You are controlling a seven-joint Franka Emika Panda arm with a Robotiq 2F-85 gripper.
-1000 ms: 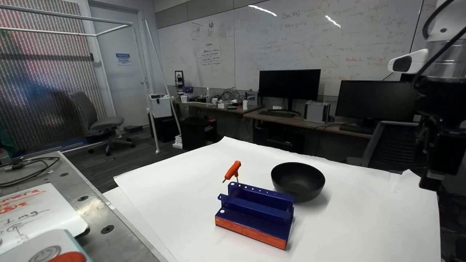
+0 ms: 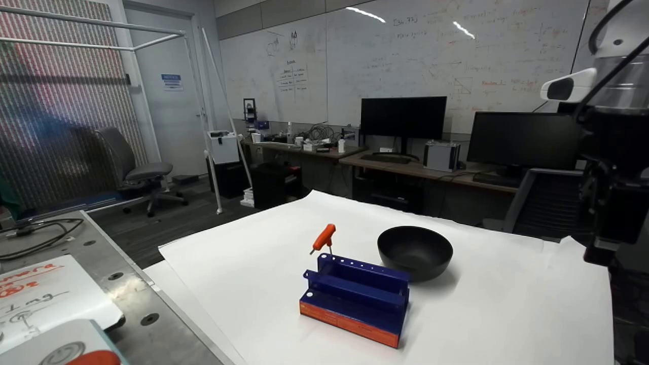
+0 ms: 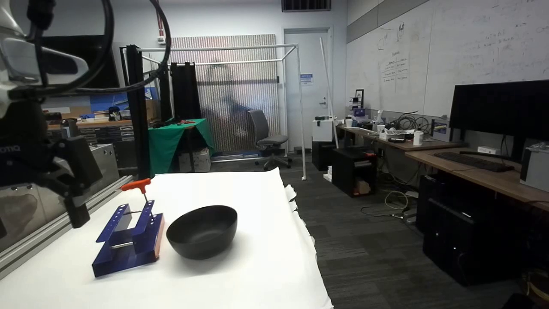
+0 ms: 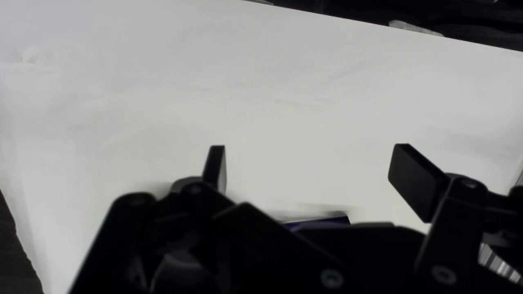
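A blue tool rack with an orange strip along its base stands on the white-covered table. One orange T-handled hex key sits upright in a hole at the rack's end. Close beside the rack is a black bowl, empty as far as its inside shows. My gripper is open above the table, its two fingers wide apart with only bare white sheet seen between them. In the wrist view just a sliver of the rack shows behind the gripper's body; the bowl and the hex key are out of that view.
The white sheet is clear around the rack and bowl. A metal bench with a whiteboard panel on it adjoins one side. Desks with monitors stand beyond the table, with a chair near its far edge.
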